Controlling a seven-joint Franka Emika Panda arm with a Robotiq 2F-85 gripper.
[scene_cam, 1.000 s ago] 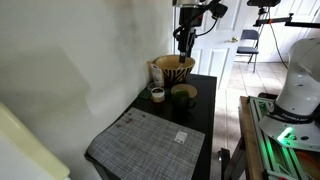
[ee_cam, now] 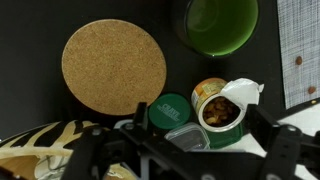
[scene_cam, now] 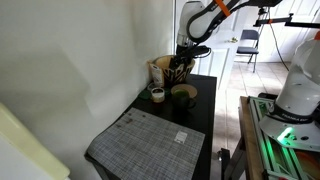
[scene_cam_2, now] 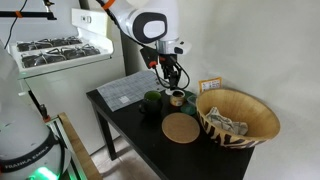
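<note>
My gripper is open, pointing down above the dark table, with nothing held between its fingers. In the wrist view, an opened can with brown contents and a peeled-back lid lies below and between the fingers. Close beside it is a small container with a green lid. A round cork mat and a dark green mug lie further from the fingers. Exterior view 2 has the gripper hanging just above the can, apparently still clear of it.
A large woven basket with a cloth inside stands close to the can, a near obstacle. A grey placemat covers the table's other end. Bare black tabletop lies beyond the cork mat.
The arm has come down from well above the table to a low position near the can and basket. The objects on the table have stayed put.
</note>
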